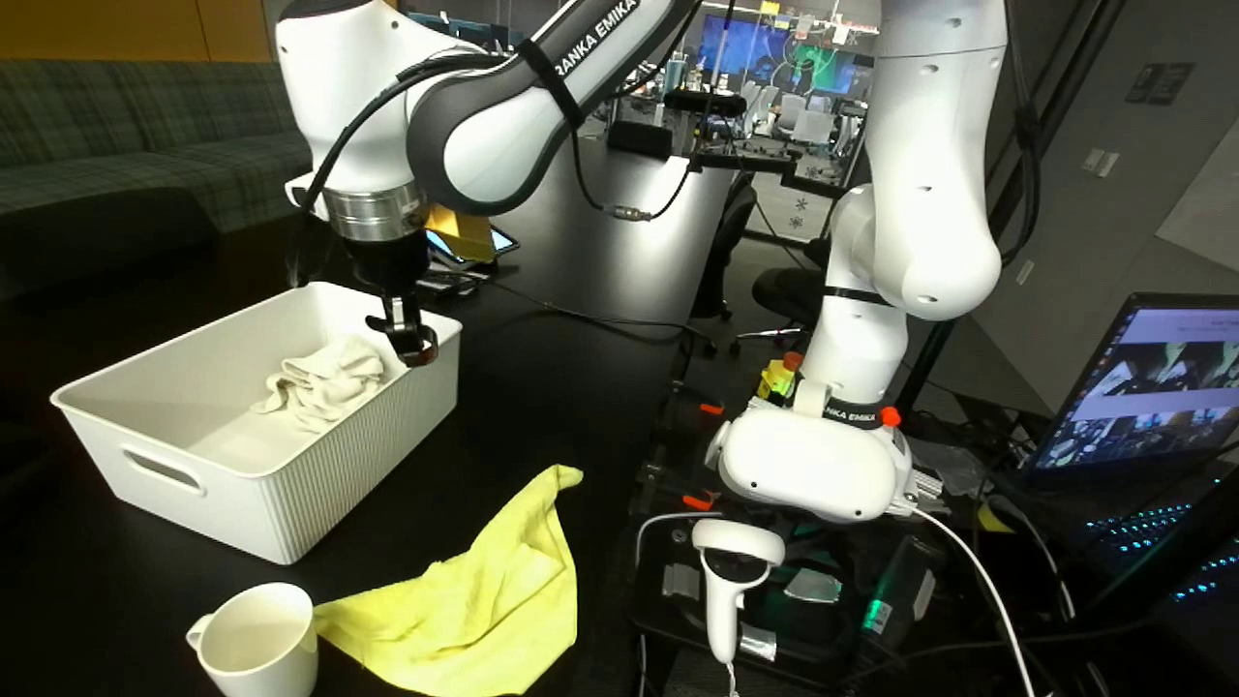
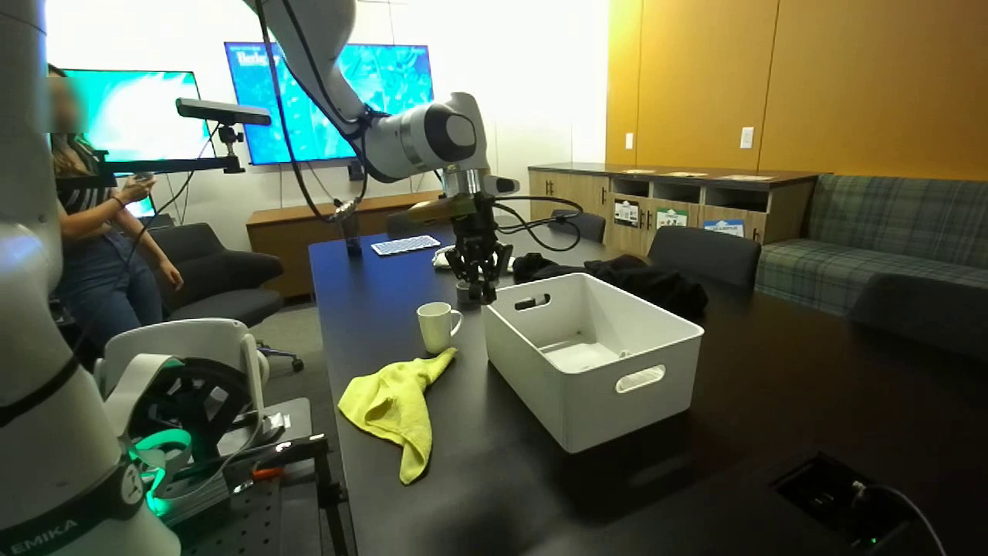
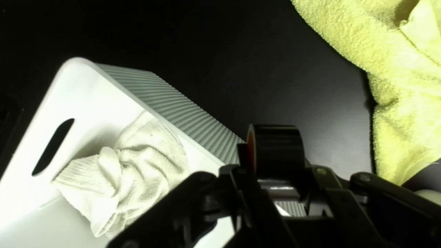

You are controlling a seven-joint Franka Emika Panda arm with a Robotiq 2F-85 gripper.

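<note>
My gripper is shut on a short black cylinder (image 3: 279, 148) with an orange-red inner edge, which looks like a roll of tape. In the wrist view, gripper and roll cover part of the white bin's ribbed long wall (image 3: 182, 109). Exterior view 1 has the gripper (image 1: 407, 343) pointing down near the bin's far right corner. Inside the bin (image 1: 360, 447) lies a crumpled off-white cloth (image 1: 319, 383), at the end with the handle slot in the wrist view. A yellow cloth (image 1: 488, 610) is spread on the black table outside the bin.
Beside the yellow cloth stands a white mug (image 1: 257, 651). A tablet (image 1: 494, 242) and small items lie farther back on the table. Dark fabric (image 2: 648, 283) is bunched behind the bin in exterior view 2. Bare table separates bin and yellow cloth.
</note>
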